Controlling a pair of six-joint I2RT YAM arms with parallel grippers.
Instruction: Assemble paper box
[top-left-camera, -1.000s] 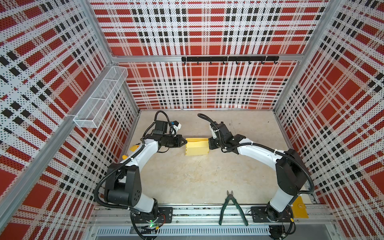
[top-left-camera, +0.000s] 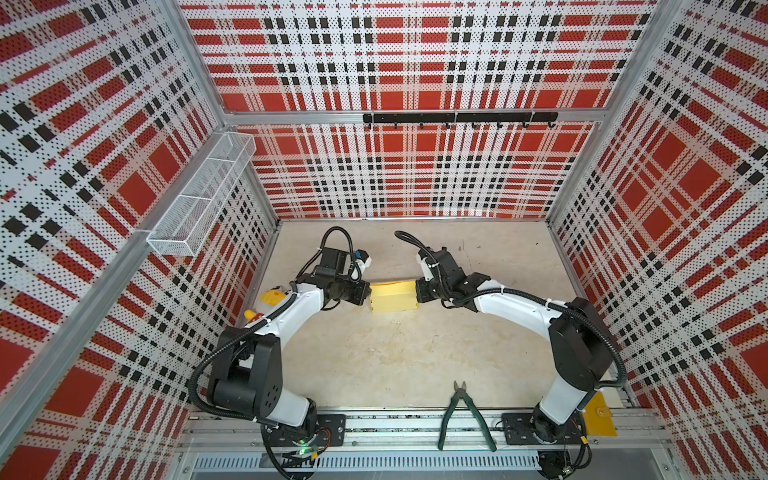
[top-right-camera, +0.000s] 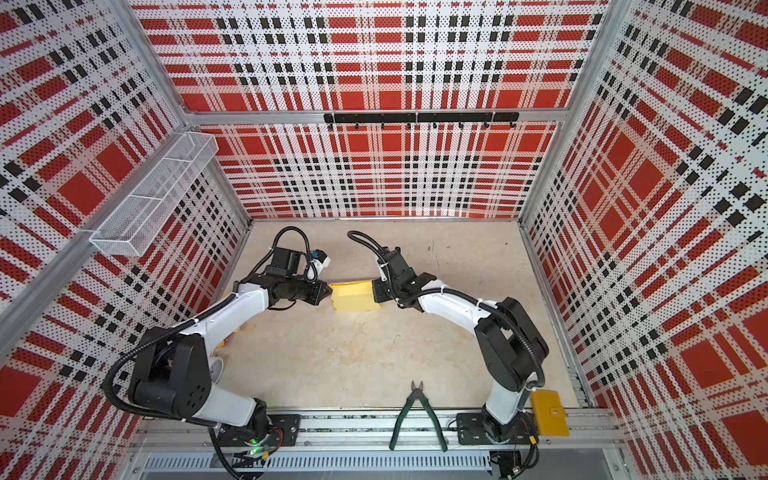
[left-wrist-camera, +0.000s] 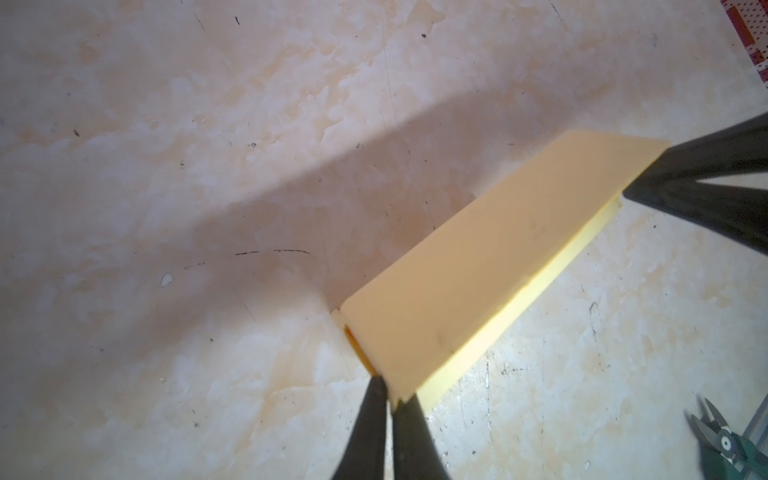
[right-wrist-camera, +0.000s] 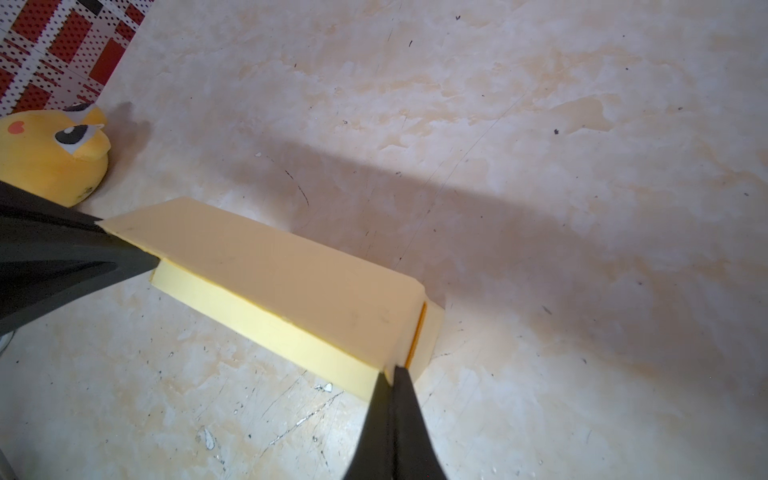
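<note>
The yellow paper box (top-left-camera: 394, 301) stands in the middle of the table, between my two grippers. Seen from both wrists, its broad top panel (left-wrist-camera: 504, 240) lies over the body, with a slit along the end edge. My left gripper is shut, its tips touching the corner at the box's left end. At the opposite end my right gripper is shut too, tips against the near corner. Whether either pinches a thin paper edge is hard to tell.
Green-handled pliers (top-left-camera: 464, 412) lie at the front edge. A yellow plush toy (right-wrist-camera: 52, 156) sits at the table's left side, and a yellow item (top-right-camera: 549, 413) lies by the right arm's base. Bare table surrounds the box.
My left gripper has shifted slightly down and nearer the box's left end. A gap along the box's back top edge looks narrower. My right gripper has barely moved.
</note>
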